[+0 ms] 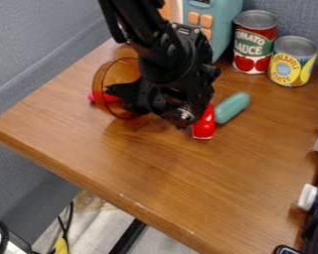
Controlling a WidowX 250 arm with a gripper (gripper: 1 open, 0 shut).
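Note:
My black gripper [175, 99] is low over the middle of the wooden table [148, 189], tilted beside an amber translucent cup [115, 71] that lies behind it on the left. A red object [203, 129] and a pale green cylinder [233, 107] lie just right of the gripper. Another red piece [98, 97] shows at the cup. The fingers are dark and overlap each other, so their state and anything between them are unclear.
A tomato sauce can [253, 43] and a yellow can [292, 62] stand at the back right, near a teal appliance [201, 15]. A dark appliance [316, 203] lines the right edge. The front of the table is clear.

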